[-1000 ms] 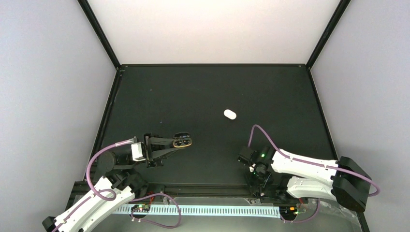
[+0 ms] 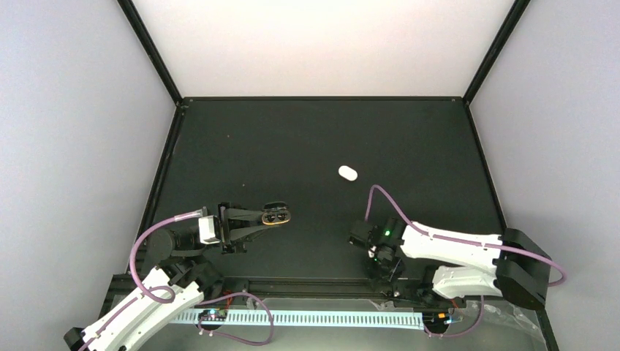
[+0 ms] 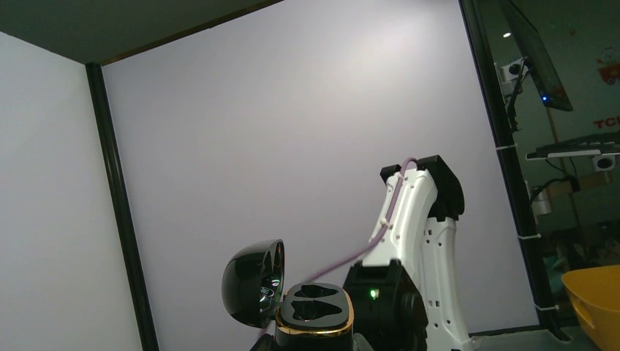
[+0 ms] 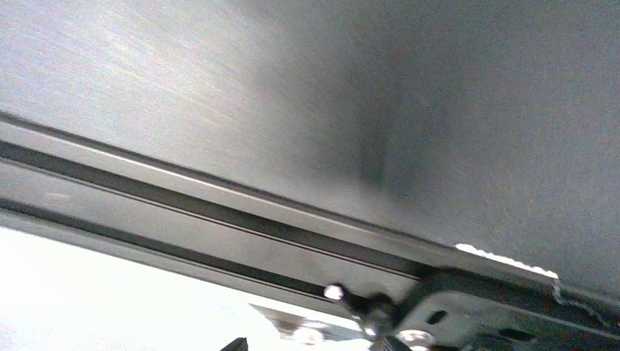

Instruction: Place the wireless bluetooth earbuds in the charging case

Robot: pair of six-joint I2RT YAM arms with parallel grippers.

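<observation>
The black charging case (image 2: 276, 218) with a gold rim is held up by my left gripper (image 2: 269, 218), which is shut on it. In the left wrist view the case (image 3: 313, 313) has its glossy lid (image 3: 248, 285) swung up, and two dark hollows show in its top, with no earbud visible in them. My right gripper hangs low over the front edge of the table; its fingertips (image 4: 236, 344) just show at the bottom of the right wrist view, apart, with no object seen between them. No loose earbud can be made out.
A small white oval object (image 2: 348, 172) lies alone near the middle of the black table (image 2: 307, 131). The table behind and around it is clear. A metal rail (image 4: 219, 194) runs along the table's front edge, close to my right gripper.
The right arm has shifted left over the last second, its wrist swinging slightly toward the middle. My left arm, the case and the white object have stayed in place.
</observation>
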